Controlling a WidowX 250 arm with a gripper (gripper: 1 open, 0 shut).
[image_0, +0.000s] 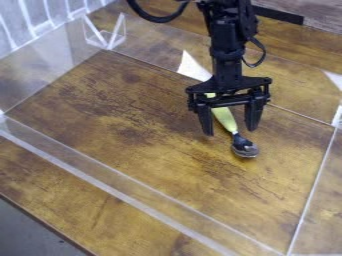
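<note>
A spoon with a pale yellow-green handle (222, 117) and a metal bowl (243, 148) lies diagonally on the wooden board. The black gripper (229, 116) hangs over the handle with its fingers spread open on either side, the bowl showing below it toward the camera. Part of the handle is hidden behind the gripper.
The wooden board of the work area (120, 150) is clear to the left and front. Transparent walls run along the left and right sides. A small white piece (191, 66) shows behind the gripper.
</note>
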